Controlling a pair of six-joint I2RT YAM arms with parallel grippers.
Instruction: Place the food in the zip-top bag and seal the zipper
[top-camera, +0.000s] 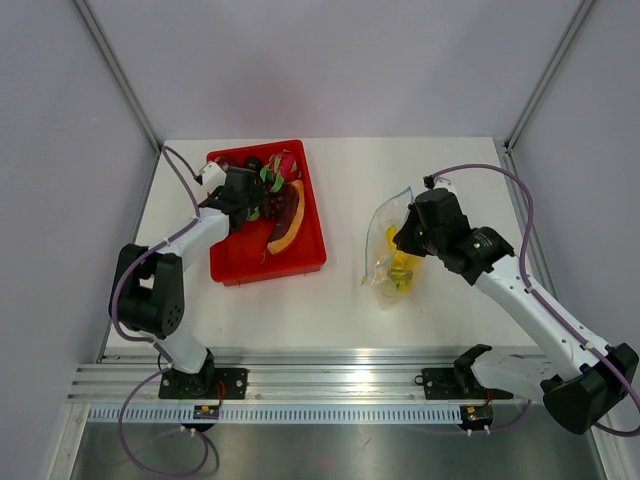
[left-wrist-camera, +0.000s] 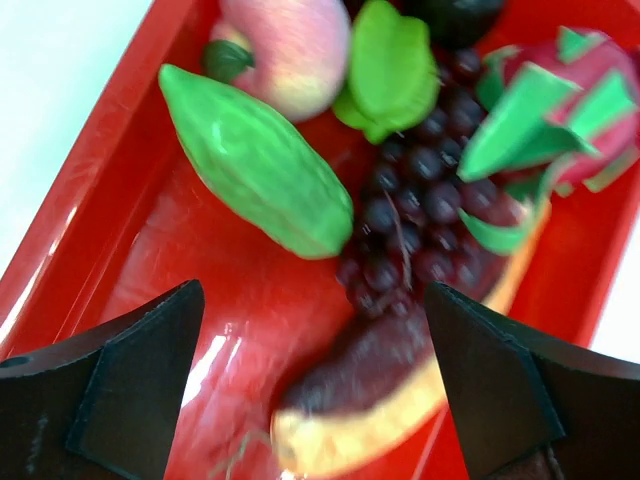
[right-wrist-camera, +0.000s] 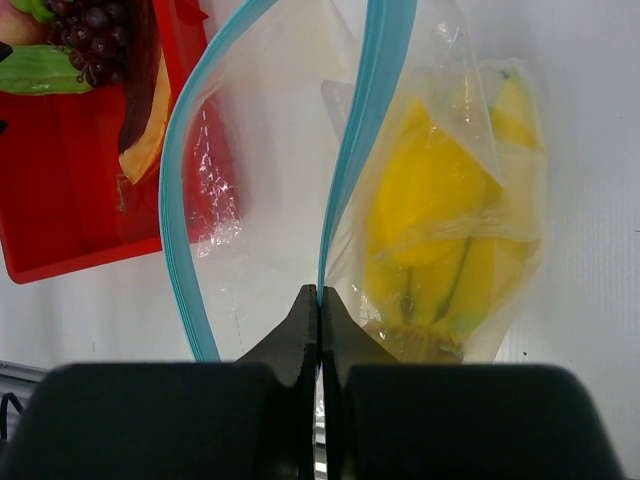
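Observation:
My left gripper stands open over the red tray, nothing between its fingers. Beyond its fingertips in the left wrist view lie a ribbed green vegetable, a bunch of dark grapes and a purple eggplant-like piece beside a yellow-orange curved one. The clear zip top bag gapes open with its blue zipper edges apart. My right gripper is shut on one blue edge of it. Yellow bananas and another yellow item sit inside the bag.
A peach, a star-shaped green piece and a dragon fruit share the tray. The white table is bare between tray and bag.

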